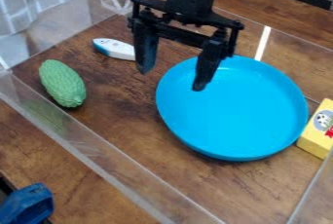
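Observation:
My black gripper (177, 57) hangs over the upper middle of the view, open, its two dark fingers spread apart with nothing seen between them. Its right finger is over the far-left rim region of a blue plate (232, 111). Left of the gripper lies a white and teal tube-like object (112, 48), partly hidden behind it. A green corn-shaped object (62, 84) lies on the wooden floor at the left.
A yellow box (316, 130) sits at the right edge. A blue object (22, 205) is at the bottom left. Clear plastic walls border the area. Bare wood (124, 135) lies below the corn-shaped object and plate.

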